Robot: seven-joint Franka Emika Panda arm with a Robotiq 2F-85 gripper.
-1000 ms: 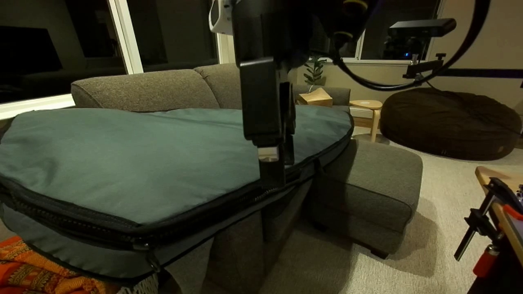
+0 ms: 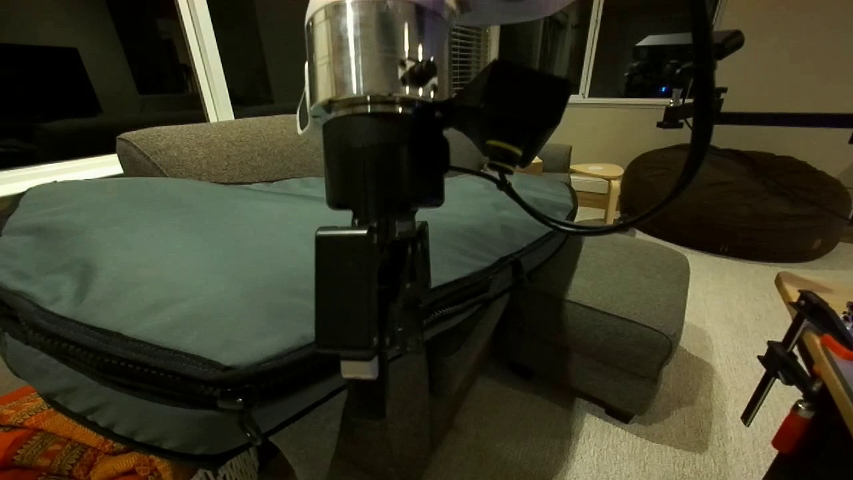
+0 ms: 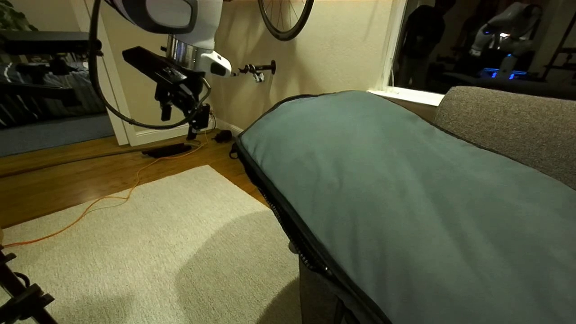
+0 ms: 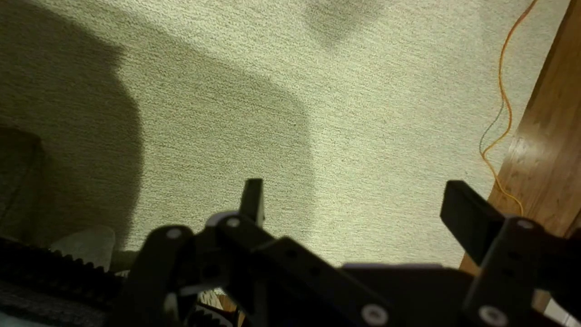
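Note:
A large blue-green padded bag [image 2: 184,256] with a black zipper edge [image 2: 104,356] lies over the sofa. From the other side, the same bag [image 3: 389,183] fills the right of exterior view 2. My gripper is open, its two fingers [image 4: 474,223] wide apart with only carpet seen between them. In exterior view 1 the gripper points down in front of the bag's zippered side. A toothed stretch of zipper [image 4: 60,272] crosses the lower left corner of the wrist view, outside the fingers.
Beside the bag stands a grey ottoman [image 2: 616,296]. A table corner with a red-handled clamp [image 2: 792,428] juts in at the right. Pale carpet [image 3: 135,254] is mostly clear, with an orange cord [image 3: 110,198] across it.
In exterior view 1 my gripper has moved left and lower, from over the bag's edge to below it at the front. The bag looks unmoved.

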